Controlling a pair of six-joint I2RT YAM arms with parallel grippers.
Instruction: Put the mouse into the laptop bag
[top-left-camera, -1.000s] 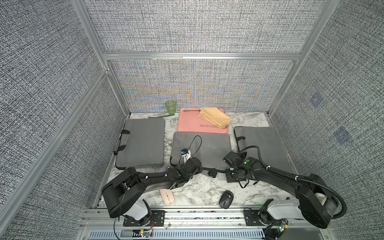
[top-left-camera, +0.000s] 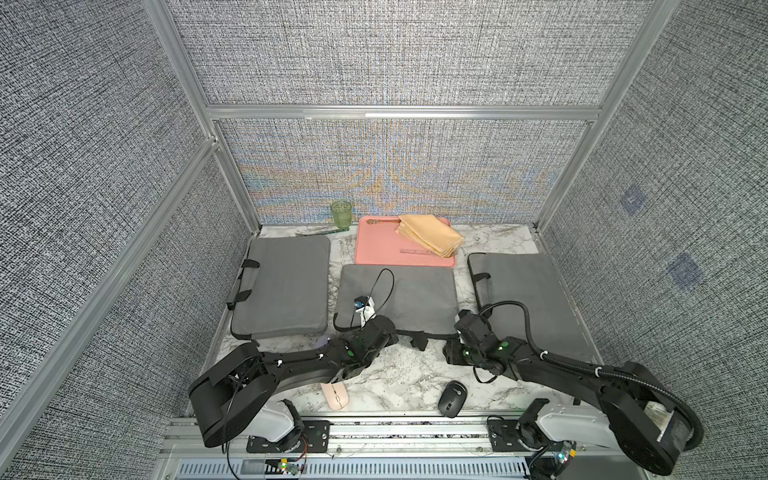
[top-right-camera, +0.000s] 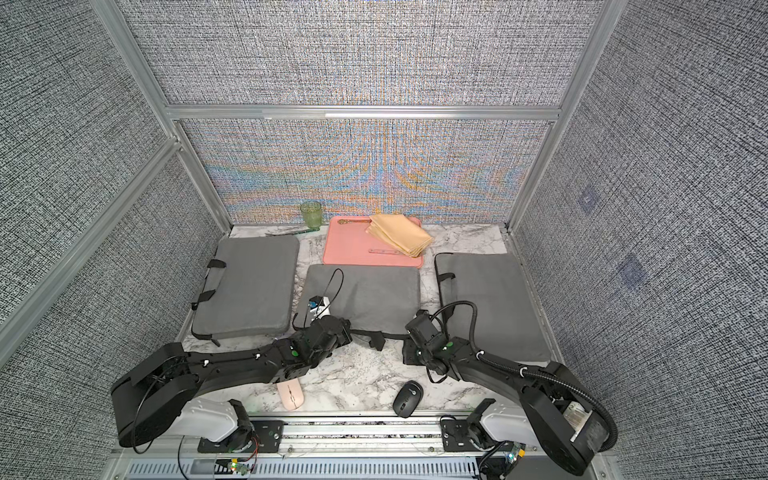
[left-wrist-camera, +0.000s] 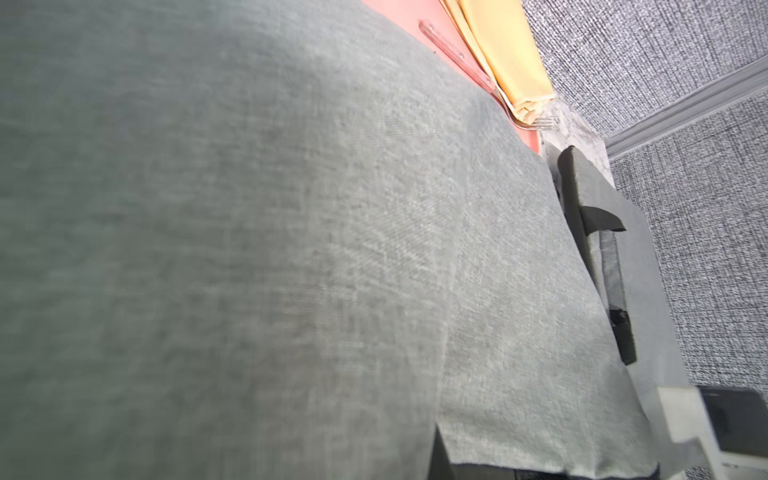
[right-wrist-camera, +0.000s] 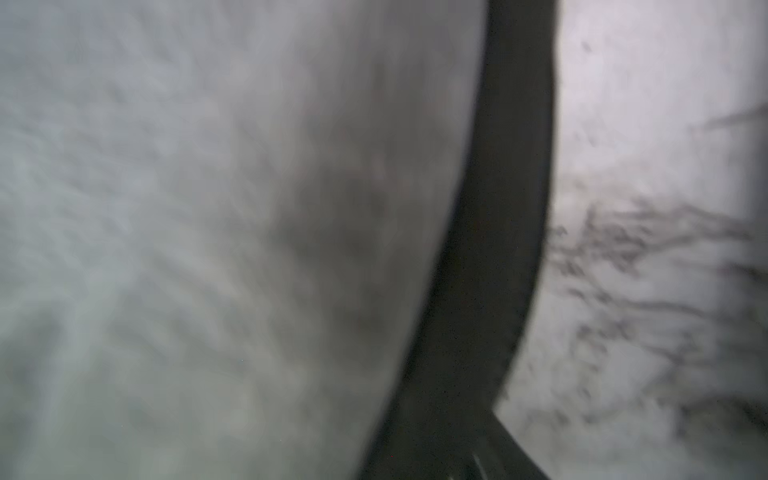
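Observation:
The grey laptop bag (top-left-camera: 404, 297) lies flat in the middle of the table, its black-trimmed front edge towards me. My left gripper (top-left-camera: 393, 334) is at the left part of that edge, shut on the bag; the exact grip is hidden. Grey cloth (left-wrist-camera: 280, 240) fills most of the left wrist view. Near the bag's front right corner, my right gripper (top-left-camera: 456, 340) stands open. A blurred black trim (right-wrist-camera: 496, 216) and marble show in the right wrist view. A black mouse (top-left-camera: 453, 398) and a pink mouse (top-left-camera: 337, 395) rest on the table's front edge.
Other grey bags lie at the left (top-left-camera: 286, 284) and right (top-left-camera: 524, 300). Behind the middle bag is a pink mat (top-left-camera: 378, 240) with a yellow cloth (top-left-camera: 430, 233) and cutlery. A green glass (top-left-camera: 341, 214) stands at the back. Marble between the mice is clear.
The middle bag and my left gripper have shifted slightly left together. Both mice stay put.

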